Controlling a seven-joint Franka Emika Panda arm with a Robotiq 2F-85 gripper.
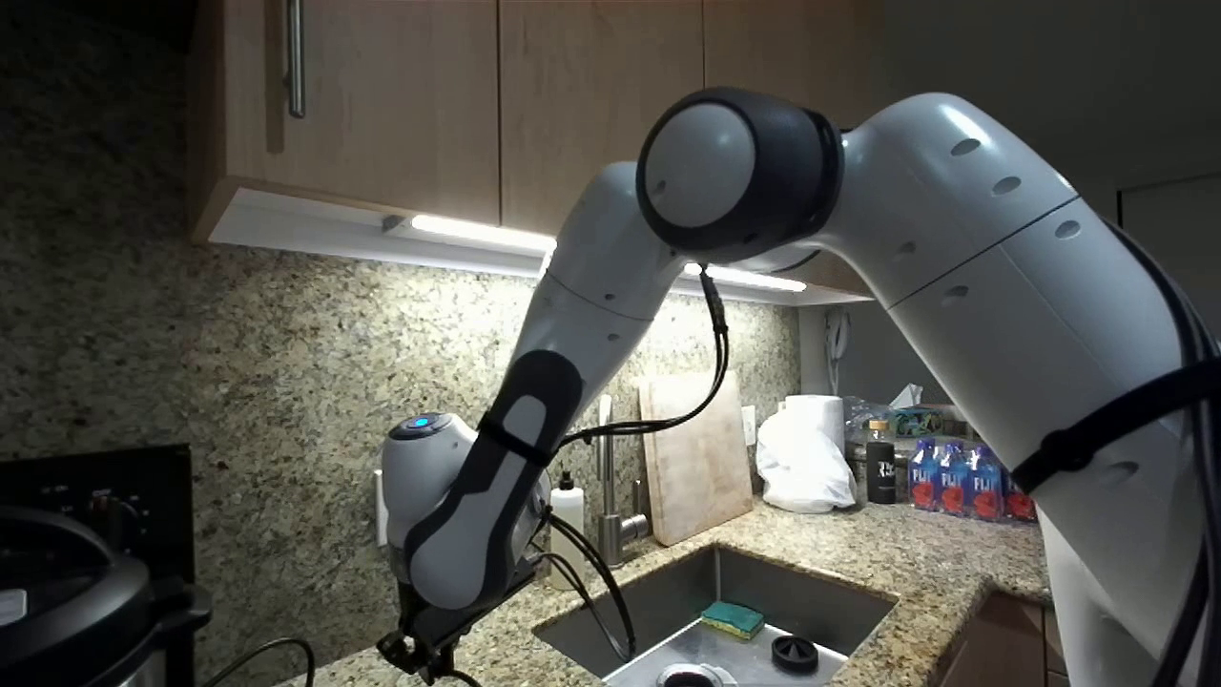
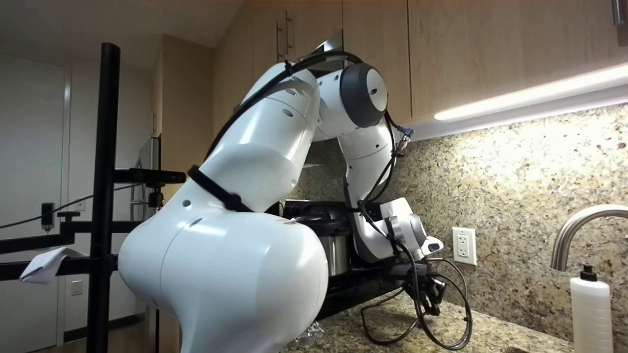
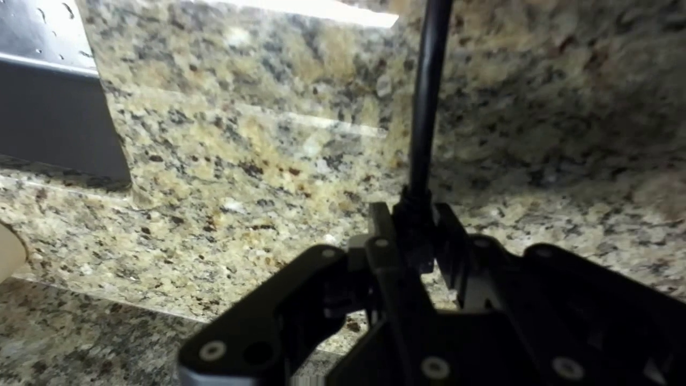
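In the wrist view my gripper is shut on a black cable (image 3: 424, 96). The cable stretches upward in the picture from a thicker dark piece between the fingers; what that end is, I cannot make out against the black fingers. Stone countertop shows behind it, with nothing else in the grip. In exterior view 2 the gripper (image 2: 434, 297) hangs low over the counter, close to the backsplash and left of the wall outlet (image 2: 464, 245). Nearly the whole gripper (image 1: 418, 658), fingers included, shows at the bottom edge of exterior view 1.
A dark cooker (image 1: 69, 595) stands at the left. On the right, the sink (image 1: 733, 561) holds a sponge (image 1: 733, 619) and a black stopper (image 1: 795, 654). A white soap bottle (image 2: 591, 312) stands near the faucet (image 2: 568, 235). Arm cables (image 2: 465, 329) loop beside the gripper.
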